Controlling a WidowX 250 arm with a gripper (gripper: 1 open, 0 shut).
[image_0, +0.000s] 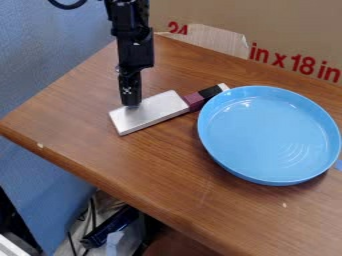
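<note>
The black gripper (131, 98) comes down from the top, its fingertips at the left part of a white slab-like object (150, 112) on the wooden table (120, 170). Whether it is open or shut cannot be made out. A small dark maroon and black piece (201, 97) extends from the slab's right end. A blue plate (269, 137) lies to the right, close to that piece.
A cardboard box (274, 35) stands behind the table. The table's left edge borders a blue padded surface (40, 90). Bare wood lies at the front and back left; cables and items are below the left front edge.
</note>
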